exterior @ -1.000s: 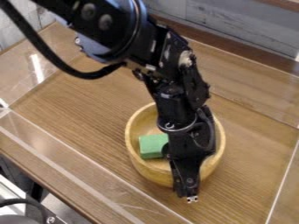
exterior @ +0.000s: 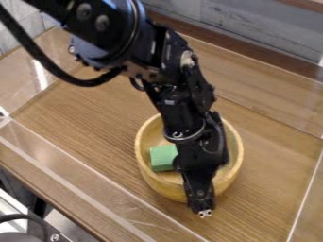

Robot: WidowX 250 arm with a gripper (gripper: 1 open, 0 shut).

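A black robot arm reaches from the top left down to a round yellowish bowl [exterior: 147, 164] on the wooden table. Its gripper [exterior: 202, 196] is over the right front of the bowl, fingertips low at the front rim. The fingers look closed, but the arm hides what is between them. A green block [exterior: 163, 157] sits inside the bowl, left of the gripper.
The wooden table [exterior: 76, 123] is clear left and right of the bowl. A white panelled wall [exterior: 240, 33] stands behind. Clear strips run along the table's left front and right, and dark cables lie at the lower left.
The arm has shifted very slightly; the bowl and green block look the same.
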